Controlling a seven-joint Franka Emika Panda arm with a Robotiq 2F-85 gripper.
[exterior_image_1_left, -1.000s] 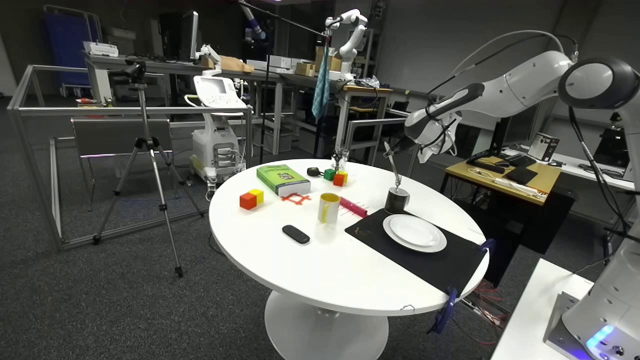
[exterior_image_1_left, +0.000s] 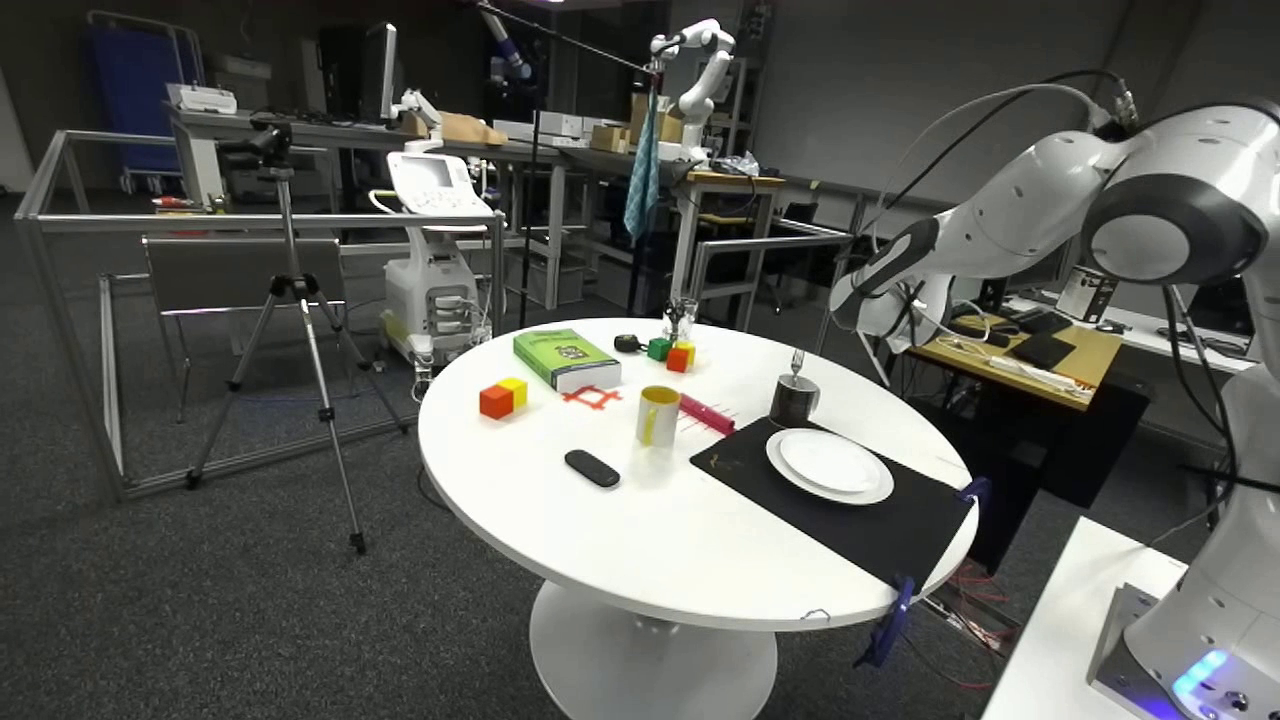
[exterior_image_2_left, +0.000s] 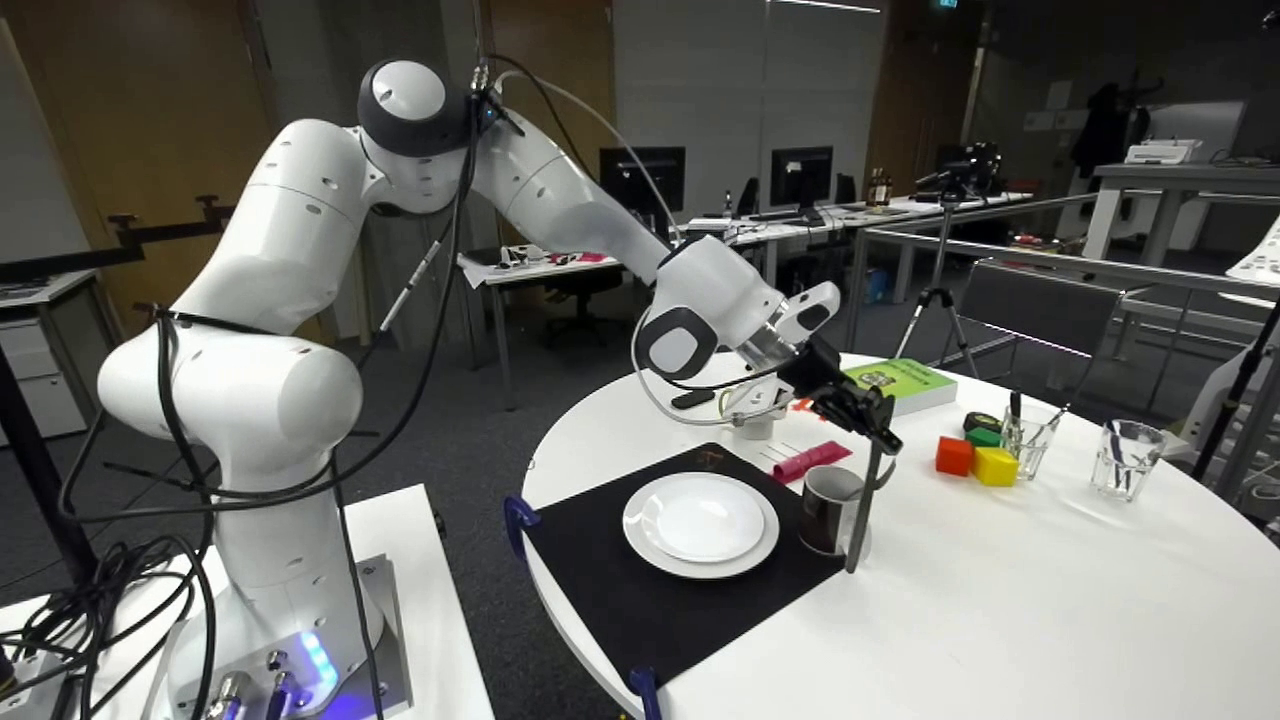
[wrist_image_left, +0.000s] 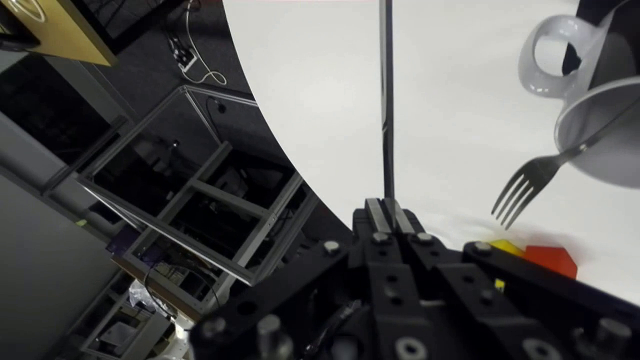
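Observation:
In exterior view 2, my gripper (exterior_image_2_left: 883, 434) is shut on a thin metal knife (exterior_image_2_left: 866, 510), which hangs almost upright from its fingertips. The knife's lower end overlaps the right side of the dark mug (exterior_image_2_left: 825, 516) in that view; the wrist view shows the blade (wrist_image_left: 388, 120) clear of the mug (wrist_image_left: 600, 135), with white tabletop behind it. A fork (wrist_image_left: 540, 172) leans out of this mug, tines up. Exterior view 1 shows the mug (exterior_image_1_left: 792, 403) with the fork (exterior_image_1_left: 798, 362) in it, while the arm's end hides my gripper but not all of the knife.
White plates (exterior_image_2_left: 702, 524) rest on a black mat (exterior_image_2_left: 600, 576) beside the mug. Colored cubes (exterior_image_2_left: 978, 460), drinking glasses (exterior_image_2_left: 1125, 462), a green book (exterior_image_1_left: 566, 360), a yellow-white cup (exterior_image_1_left: 657, 418) and a black remote (exterior_image_1_left: 591, 468) are spread around. The table's near-right part in exterior view 2 is bare.
The arm's end has shifted right in exterior view 1. The knife, earlier visible slanting down to the mug, now shows to the right of the mug there. The mug and fork have stayed in place.

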